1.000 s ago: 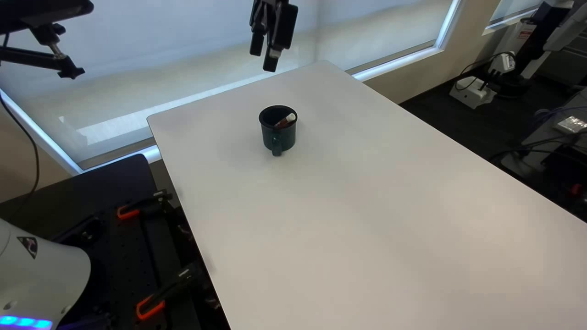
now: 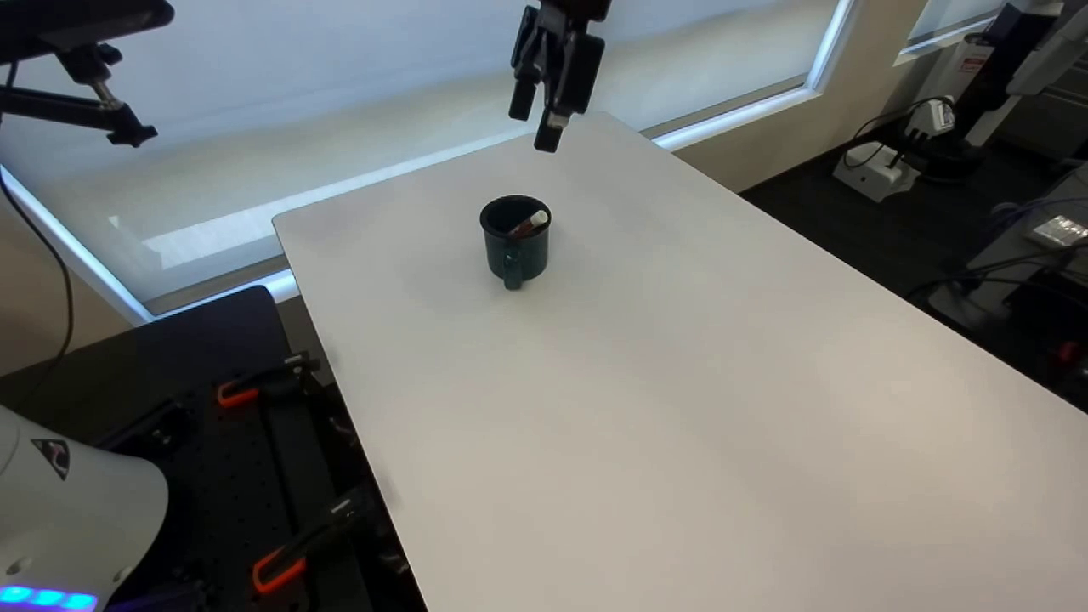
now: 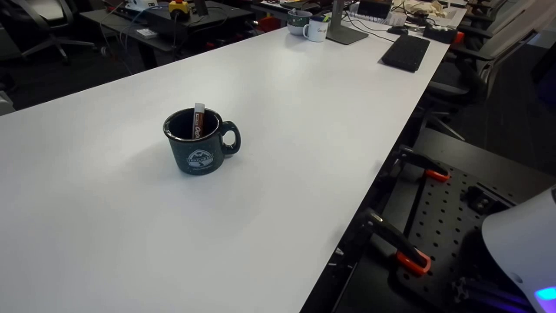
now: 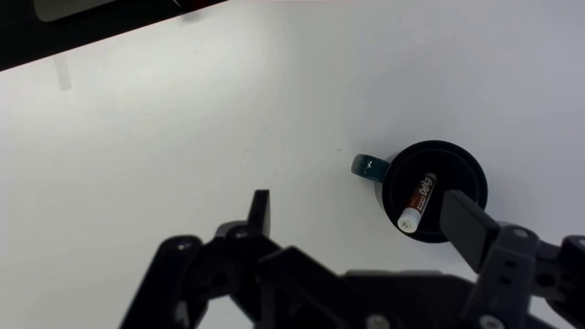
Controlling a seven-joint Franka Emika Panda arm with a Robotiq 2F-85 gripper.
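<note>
A dark green mug [image 2: 515,255] stands upright on the white table, its handle toward the camera in the first exterior view. In the second exterior view the mug [image 3: 193,156] shows a white logo and its handle to the right. A marker [image 4: 420,200] with a brown label and a white end leans inside the mug. My gripper [image 2: 533,127] hangs above the table, higher than the mug and apart from it. From the wrist, the gripper has its fingers spread wide with nothing between them; one finger [image 4: 466,230] overlaps the mug's rim in that view.
The white table [image 2: 653,408] is clear around the mug. At its far end in the second exterior view are a white mug [image 3: 316,29], a bowl-like cup [image 3: 298,21], a monitor stand and a keyboard [image 3: 406,52]. A window lies behind.
In the first exterior view my gripper has shifted right and slightly down. The mug and marker have stayed in place.
</note>
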